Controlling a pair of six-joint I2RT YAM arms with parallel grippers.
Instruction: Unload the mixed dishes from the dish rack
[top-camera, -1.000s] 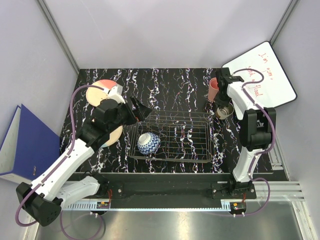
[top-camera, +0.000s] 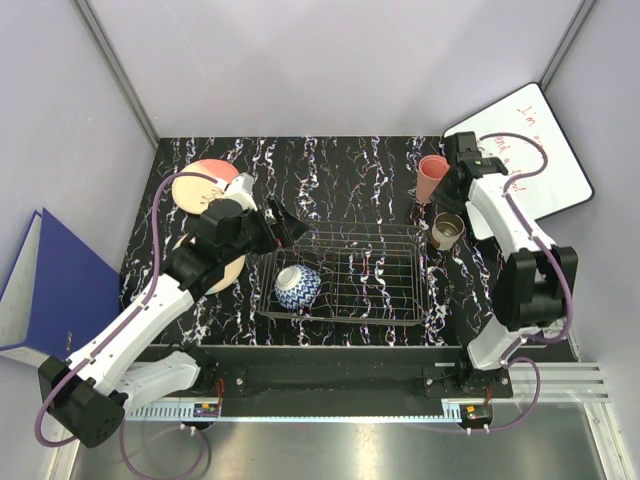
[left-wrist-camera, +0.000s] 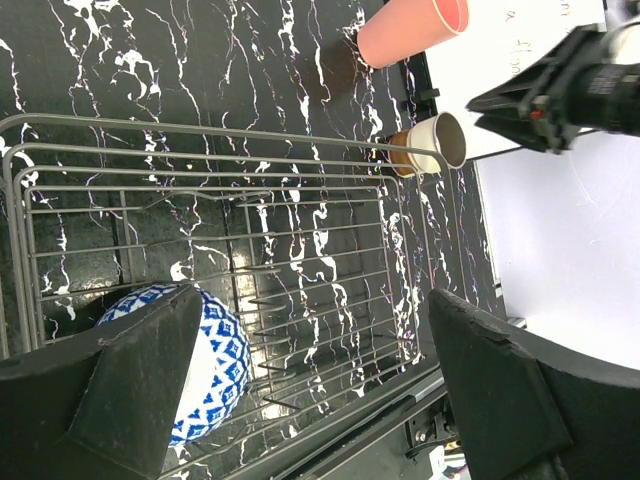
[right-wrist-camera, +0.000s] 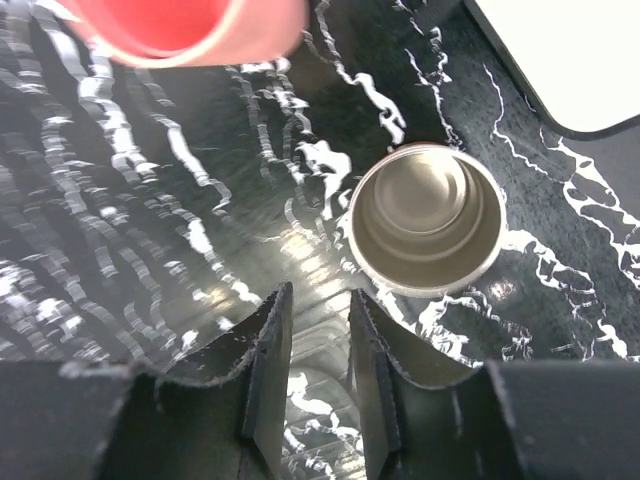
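Observation:
One blue-and-white patterned bowl (top-camera: 298, 287) lies tilted in the left part of the wire dish rack (top-camera: 345, 321); the rest of the rack is empty. Over the rack's back left side my left gripper (top-camera: 284, 226) stands open, with the bowl (left-wrist-camera: 217, 370) below its fingers and nothing between them. Right of the rack, a beige cup (top-camera: 447, 231) stands upright on the counter, with a pink cup (top-camera: 431, 178) behind it. My right gripper is part open and empty, its tips above the counter beside the beige cup (right-wrist-camera: 428, 219) and apart from it.
Plates, one pink-and-cream (top-camera: 200, 187) and one cream (top-camera: 228, 274), lie on the left, partly behind my left arm. A whiteboard (top-camera: 540, 150) rests at the back right, a blue binder (top-camera: 65, 290) at the far left. The counter's back middle is clear.
My right gripper has left the beige cup, its arm shifting right; the cup now shows uncovered. The left arm moved slightly, staying over the rack.

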